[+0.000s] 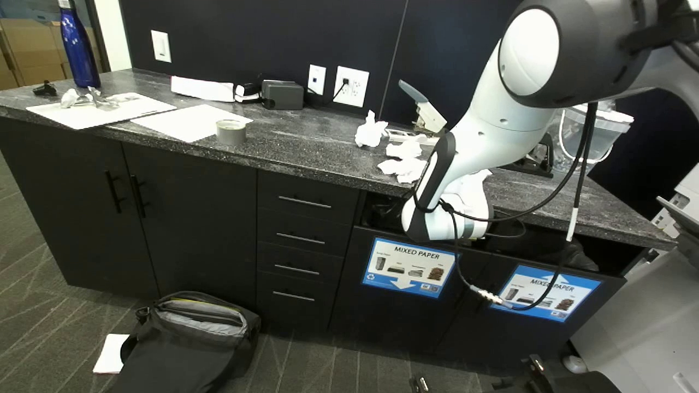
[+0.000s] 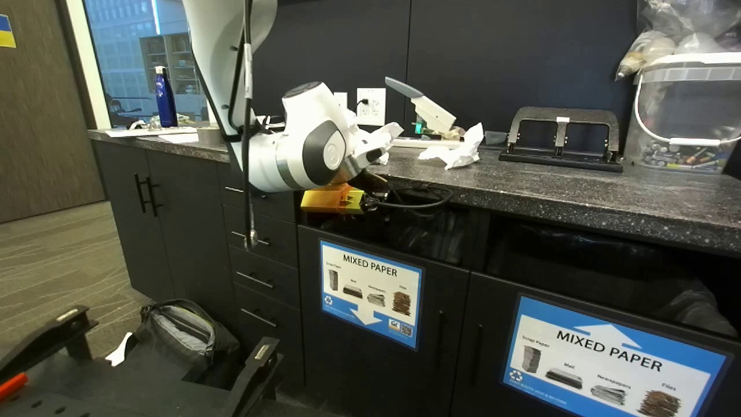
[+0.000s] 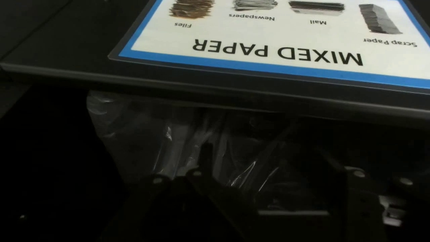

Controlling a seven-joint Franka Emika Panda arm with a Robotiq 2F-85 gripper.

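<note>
My gripper is inside the bin opening below the counter, with its dark fingers apart. No paper shows between them in the wrist view, though the picture there is very dark. Clear plastic liner hangs inside the opening, behind the front edge. In exterior view 1 the arm's wrist hides the gripper. Crumpled white papers lie on the counter, with another crumpled piece close to the arm. Exterior view 2 shows one crumpled paper to the right of the arm.
The dark counter overhangs the bins. A stapler, a tape roll and flat paper sheets are on it. A hole punch and clear bucket stand at the right. The bin front carries a MIXED PAPER sign.
</note>
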